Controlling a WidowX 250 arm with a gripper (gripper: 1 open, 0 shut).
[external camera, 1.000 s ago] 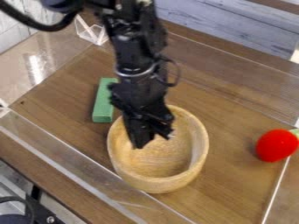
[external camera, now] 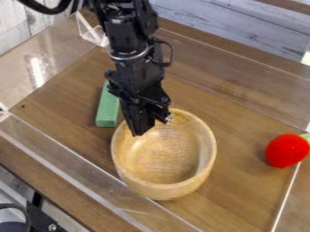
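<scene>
A black robot arm reaches down from the top, its gripper (external camera: 148,120) over the back left rim of a light wooden bowl (external camera: 168,166). The gripper looks shut, with nothing visible between its fingers, though its tips are dark and small. Behind it, left of the bowl, lies a green block (external camera: 108,107). A red round object (external camera: 285,150) with some pale green behind it sits at the right.
A clear plastic barrier (external camera: 72,168) runs along the front left of the wooden table. A clear plastic piece (external camera: 94,32) stands at the back left. The table's back right is clear.
The arm has risen and shifted toward the back of the table, uncovering more of the bowl. The bowl and red object look unmoved.
</scene>
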